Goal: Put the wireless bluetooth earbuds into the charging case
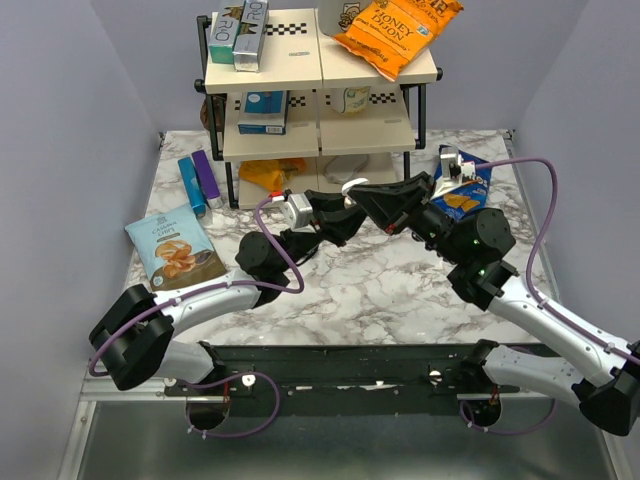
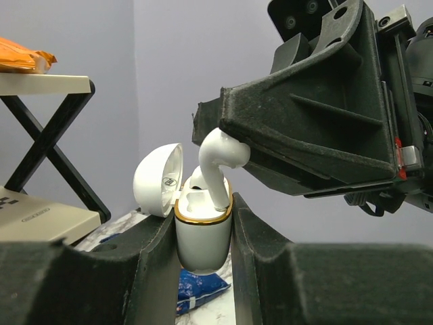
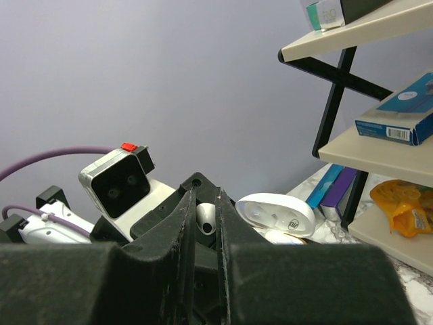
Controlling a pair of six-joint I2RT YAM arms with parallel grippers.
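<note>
In the left wrist view, the white charging case [image 2: 203, 240] with a gold rim is held upright by my left gripper, shut on it, its lid [image 2: 157, 177] swung open to the left. A white earbud [image 2: 225, 150] is between the fingertips of my right gripper, directly above the case, its stem reaching down into the case's opening. How far it is seated cannot be told. The top view shows both grippers meeting in mid-air over the table.
A shelf rack [image 1: 270, 140] with boxes and bags stands behind the grippers. A chip bag [image 1: 175, 250] lies at the left, a blue bag [image 1: 470, 190] at the right. The front middle of the marble table [image 1: 330, 310] is clear.
</note>
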